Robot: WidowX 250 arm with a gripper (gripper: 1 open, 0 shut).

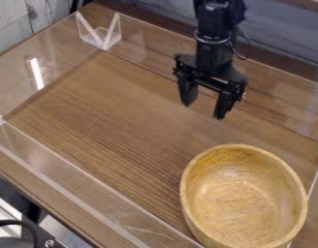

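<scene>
My black gripper [208, 97] hangs at the top centre-right of the camera view, its two fingers spread low over the wooden surface [104, 136]. It is open, and I see nothing between the fingers.
A large yellow oval bowl [243, 208] fills the lower right. A clear angular object [100, 34] stands at the upper left. A black cable or tube [12, 224] shows at the lower left corner. The middle and left of the surface are otherwise clear.
</scene>
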